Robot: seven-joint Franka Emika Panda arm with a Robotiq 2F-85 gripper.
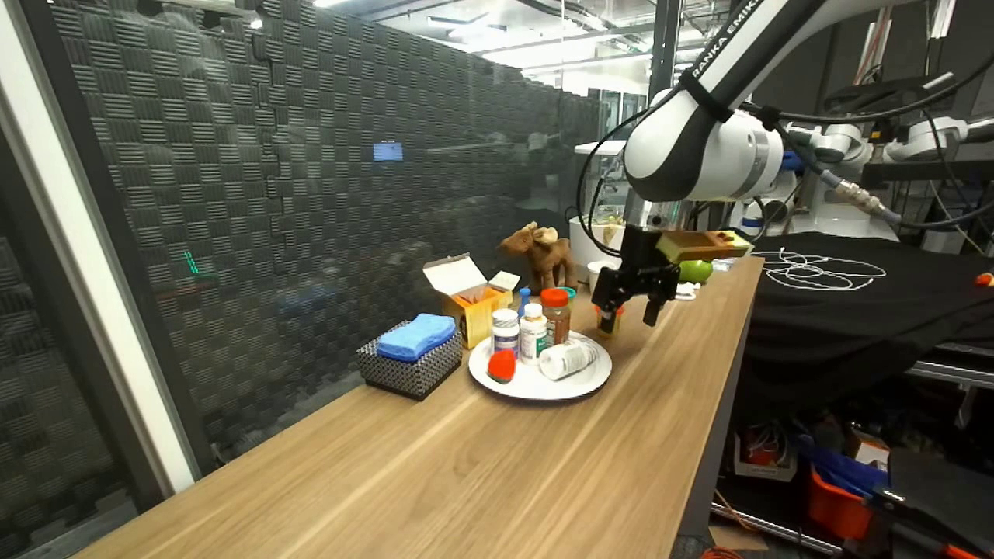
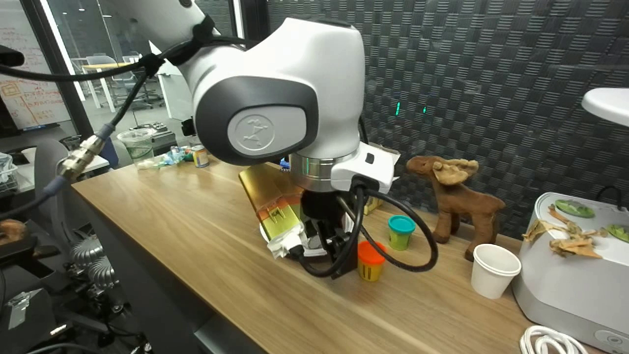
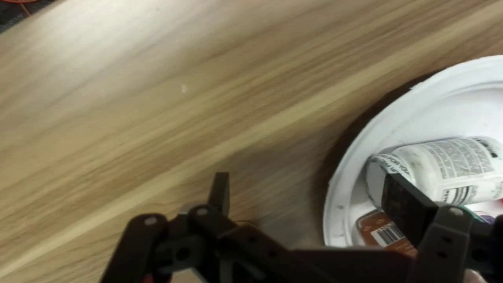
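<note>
My gripper (image 1: 634, 318) stands open low over the table, close to a small yellow tub with an orange lid (image 2: 371, 260). In exterior view 1 one finger partly covers that tub. The wrist view has the two fingers (image 3: 219, 194) far apart, with bare wood and the edge of a white plate (image 3: 343, 188) beneath. A white bottle (image 3: 448, 167) lies on its side on the plate, partly behind the right finger. Upright bottles (image 1: 533, 335), a red-lidded brown jar (image 1: 556, 317) and a red item (image 1: 501, 366) share the plate.
Behind the plate are an open yellow box (image 1: 477, 312), a blue cloth (image 1: 416, 336) on a black box, and a plush moose (image 1: 543, 256). A teal-lidded tub (image 2: 401, 232) and white cup (image 2: 494, 270) stand nearby. The front of the table is clear.
</note>
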